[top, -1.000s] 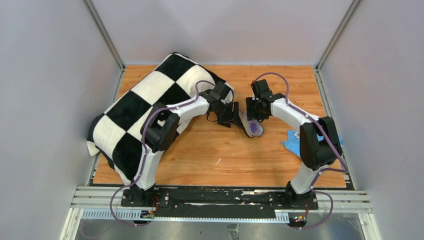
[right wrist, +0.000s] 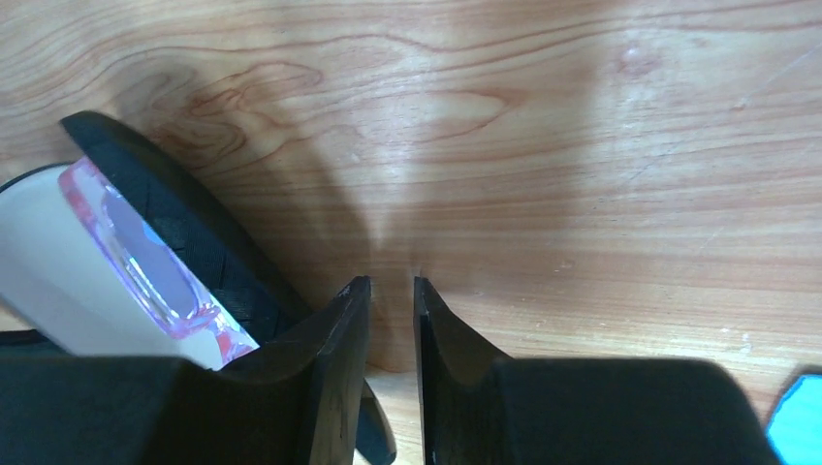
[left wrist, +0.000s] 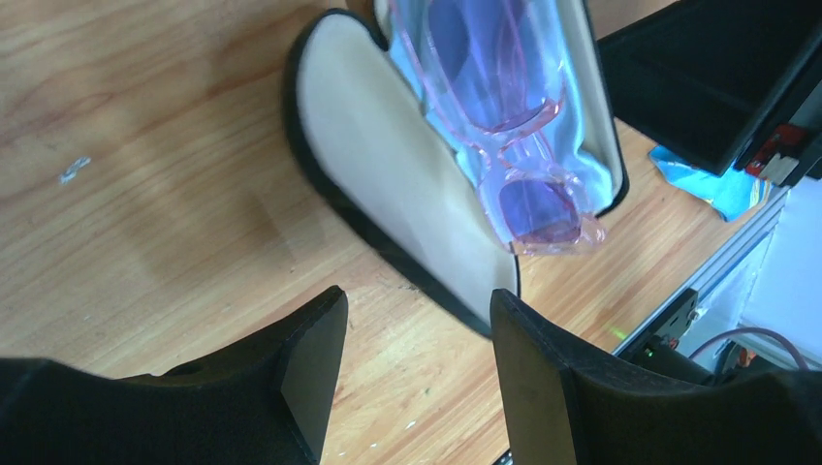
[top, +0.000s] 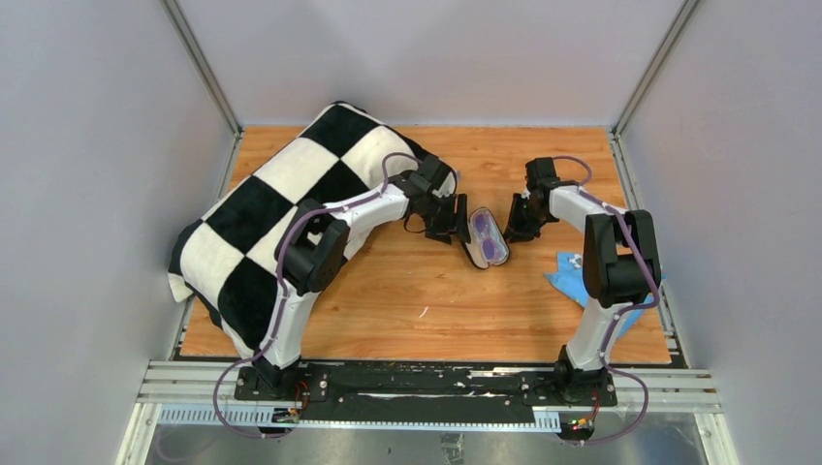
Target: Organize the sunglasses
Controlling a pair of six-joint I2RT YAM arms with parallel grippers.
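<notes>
Pink sunglasses with purple lenses (top: 487, 232) lie in an open glasses case (top: 467, 250) at the middle of the table, on a light-blue lining (left wrist: 582, 145). My left gripper (top: 454, 223) is at the case's left, by the lid (left wrist: 407, 184), its fingers part open with nothing seen held. My right gripper (top: 519, 223) stands low at the case's right side, fingers a little apart, empty, one finger close to the case's dark edge (right wrist: 213, 242).
A black-and-white checkered cloth (top: 300, 174) covers the left of the table. A crumpled blue cloth (top: 572, 276) lies at the right, under the right arm. The wood is clear in front of and behind the case.
My right gripper went from over the sunglasses out to the right, beside the case. My left gripper has barely moved.
</notes>
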